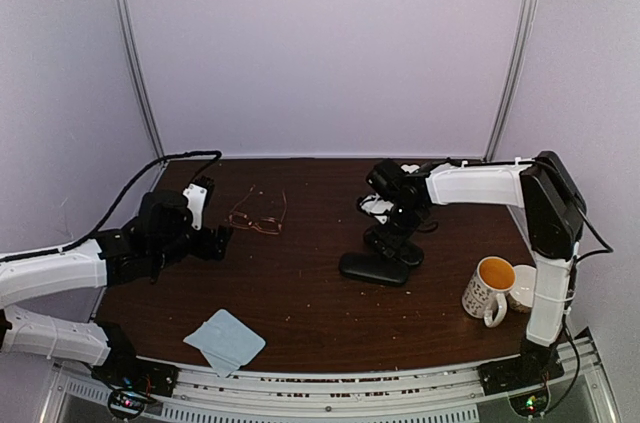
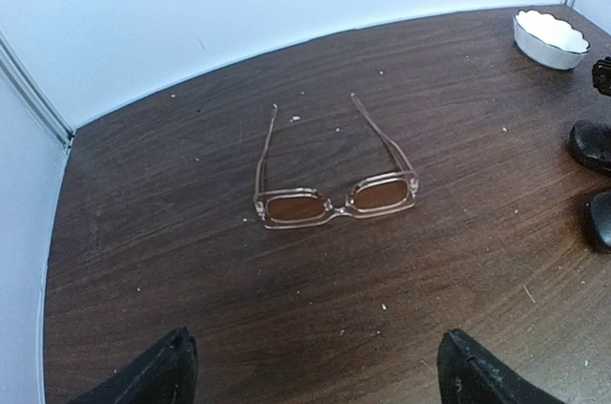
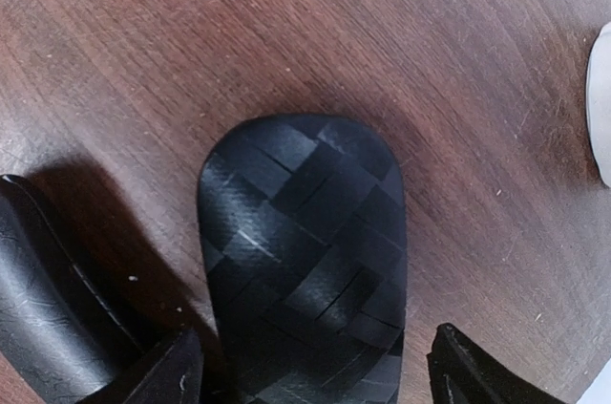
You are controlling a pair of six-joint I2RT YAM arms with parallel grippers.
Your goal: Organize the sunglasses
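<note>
Sunglasses (image 2: 382, 196) with a clear pinkish frame and brown lenses lie on the table with their temples spread toward the back wall. Just left of them in the top view, my left gripper (image 1: 222, 242) is open, its fingers (image 2: 158, 371) wide apart and empty. Two black, rounded case-like pieces lie close together right of centre: a smooth one (image 1: 372, 268) and a check-patterned one (image 3: 305, 223). My right gripper is open over the patterned piece, one finger on each side in its wrist view. Whether the two pieces are joined is unclear.
A patterned mug (image 1: 480, 293) with an orange inside stands at the right, touching or close to a white bowl (image 1: 528, 288). Another white scalloped bowl (image 2: 552, 41) sits at the back. A light-blue cloth (image 1: 225, 340) lies near the front edge. The table's middle is clear.
</note>
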